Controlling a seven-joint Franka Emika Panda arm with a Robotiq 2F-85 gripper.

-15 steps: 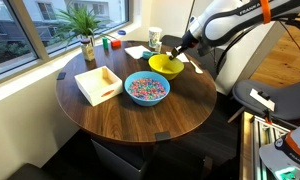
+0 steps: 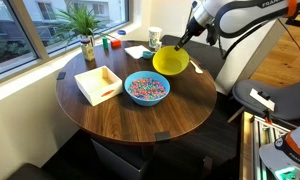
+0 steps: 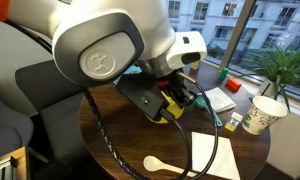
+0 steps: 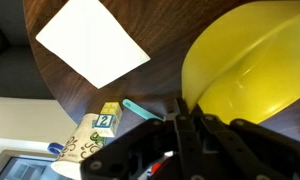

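Observation:
A yellow bowl (image 2: 171, 61) hangs tilted from my gripper (image 2: 179, 46), which is shut on its rim. In the wrist view the yellow bowl (image 4: 250, 62) fills the upper right, its rim reaching down between the fingers. Nearby on the round table stands a blue bowl (image 2: 147, 100) full of small pink and blue pieces. The yellow bowl is up behind and to the right of the blue one in exterior view 1. In exterior view 2 the arm hides most of the yellow bowl (image 3: 171, 108).
A white box (image 2: 98, 88) sits left of the blue bowl. White paper (image 4: 93, 42), a patterned cup (image 4: 82, 146) and a numbered block (image 4: 108, 119) are near the gripper. A white spoon (image 3: 166, 165) lies on the table. The table's front (image 2: 135, 127) is clear.
The yellow bowl went from sitting level on the table to being lifted and tipped, its opening turning toward the camera. My gripper rose with it. The blue bowl and white box stayed put.

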